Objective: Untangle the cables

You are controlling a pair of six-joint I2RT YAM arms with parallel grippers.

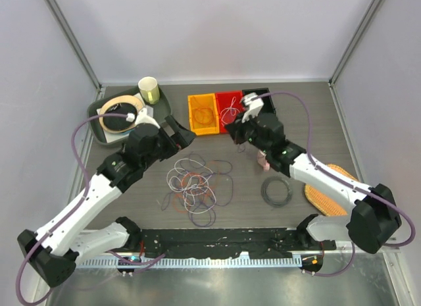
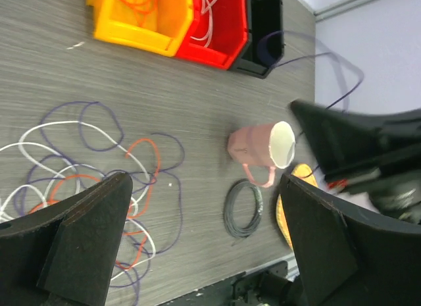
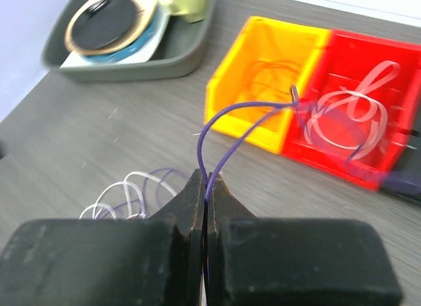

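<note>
White, orange and purple cables lie in a tangled pile (image 1: 192, 186) on the table in front of the arms. My right gripper is shut on a purple cable (image 3: 245, 104), whose loop rises past the fingertips toward the bins; in the top view this gripper hangs near the red and black bins. Nothing is between the spread fingers of my left gripper (image 1: 179, 133), above the far edge of the pile. An orange cable (image 1: 203, 115) sits in the yellow bin (image 3: 227, 89), and a white cable (image 3: 355, 99) in the red bin (image 3: 335, 52).
At back left a grey tray (image 1: 96, 129) holds a round tan-and-black object and a yellow-green mug (image 1: 149, 90). A pink mug (image 2: 251, 143), a coiled grey cable (image 1: 277, 191) and a woven oval mat (image 1: 327, 189) are at the right.
</note>
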